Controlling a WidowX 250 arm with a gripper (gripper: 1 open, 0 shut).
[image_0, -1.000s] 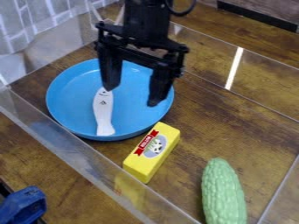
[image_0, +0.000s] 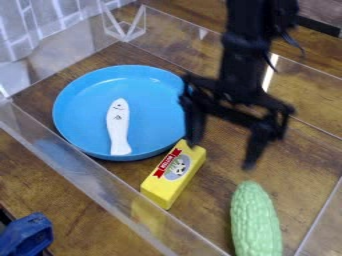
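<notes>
The black gripper (image_0: 230, 130) is open and blurred, hanging at the upper right just beyond a yellow box (image_0: 171, 178) with a red label. A blue plate (image_0: 83, 110) lies at the left, holding a white, slim fish-shaped object (image_0: 118, 130). A green corn-like vegetable (image_0: 255, 220) lies at the lower right. Nothing shows clearly between the fingers.
A clear tray wall (image_0: 80, 185) runs diagonally along the near left. A blue object (image_0: 24, 238) sits outside it at the bottom left. Bare wooden floor lies right of the gripper and around the vegetable.
The gripper has moved right and down from over the blue plate, uncovering more of it. The plate, box and vegetable have not moved.
</notes>
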